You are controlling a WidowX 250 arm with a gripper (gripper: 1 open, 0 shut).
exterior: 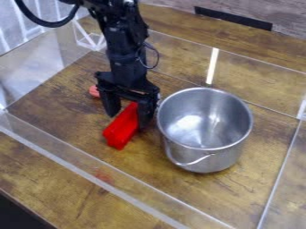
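A black robot arm reaches down from the top centre to my gripper (127,103), whose black fingers stand open just over a red block (120,132) lying on the wooden table. The block's upper end is partly hidden by the gripper. A small red piece (95,92) shows behind the gripper at the left. A large steel pot (206,132) with a handle stands directly to the right of the gripper.
Clear wooden table (54,152) lies left of and in front of the block. A pale edge runs along the left, and a dark object sits at the top right.
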